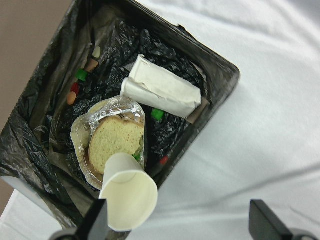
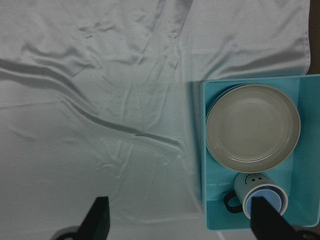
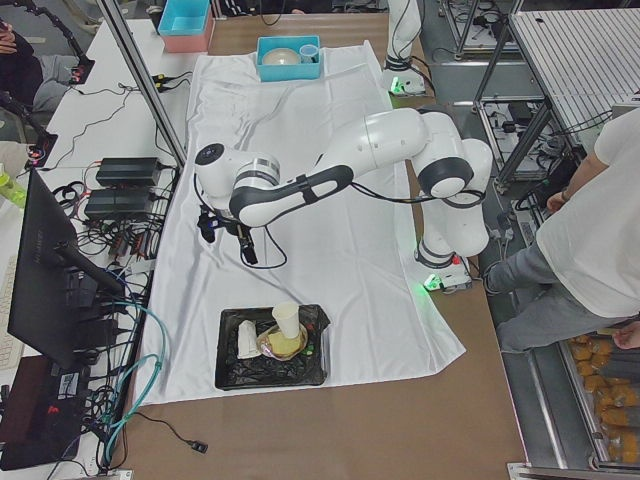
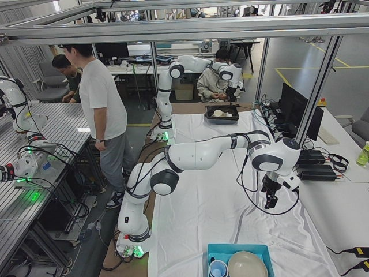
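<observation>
A black-lined tray (image 3: 270, 372) holds a white cup (image 1: 130, 200), sandwich (image 1: 112, 137) in a foil container, white packet (image 1: 160, 87) and small coloured pieces. My left gripper (image 3: 240, 240) is raised beyond the tray in the camera left view; its fingertips stand apart in the left wrist view, holding nothing. My right gripper (image 4: 271, 196) hangs over the white cloth beside a blue bin (image 2: 215, 195), open and empty in its wrist view. The bin holds grey plates (image 2: 252, 127) and a mug (image 2: 242, 187) with a blue cup inside.
The white cloth (image 3: 340, 280) is clear between tray and bin. A monitor (image 3: 45, 280), power boxes and cables line the side table. A person (image 4: 104, 98) stands beside the bench, outside the cloth.
</observation>
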